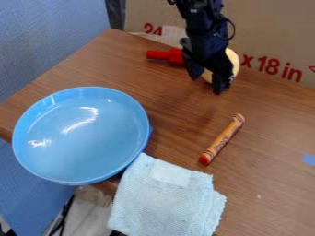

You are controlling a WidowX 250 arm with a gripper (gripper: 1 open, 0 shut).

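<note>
My black gripper (207,76) is at the back centre of the table, over a rounded yellowish object (229,57) that it partly hides. Whether its fingers grip that object I cannot tell. A red cylindrical thing (167,54) lies just left of the gripper. An orange crayon-like stick (223,140) lies diagonally on the wood at the right. A blue plate (81,132) sits at the left, and a folded pale cloth (167,197) lies at the front.
A cardboard box (277,41) with red print stands behind the table. The wooden table (99,69) has free room at back left and at right.
</note>
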